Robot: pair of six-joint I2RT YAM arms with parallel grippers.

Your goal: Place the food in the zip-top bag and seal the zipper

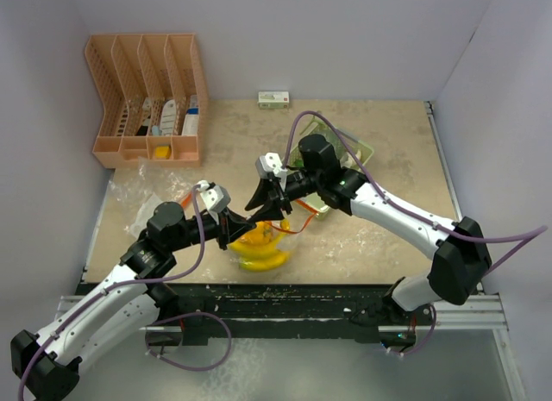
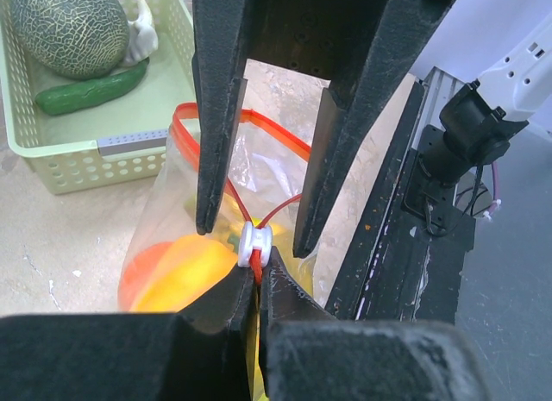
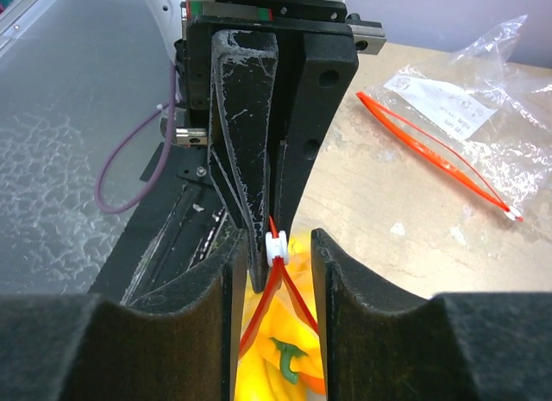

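Note:
The clear zip bag [image 2: 151, 224] stands on the table with yellow and orange food [image 2: 194, 267] inside; bananas [image 1: 263, 261] show from above. Its red zipper [image 2: 280, 134] loops open at the top and narrows to a white slider [image 2: 255, 239]. My left gripper is shut on the red zipper end just beside that slider. From the other side my right gripper stands open, one finger [image 3: 235, 280] on either side of the slider [image 3: 276, 247]. In the top view the two grippers meet over the bag, covering part of it.
A pale green basket [image 2: 103, 159] with a melon [image 2: 69, 26] and a cucumber [image 2: 93, 89] stands behind the right arm. Another clear bag with a red zipper lies flat at the left. An orange divided rack [image 1: 147, 95] is at the back left. Bare table lies at right.

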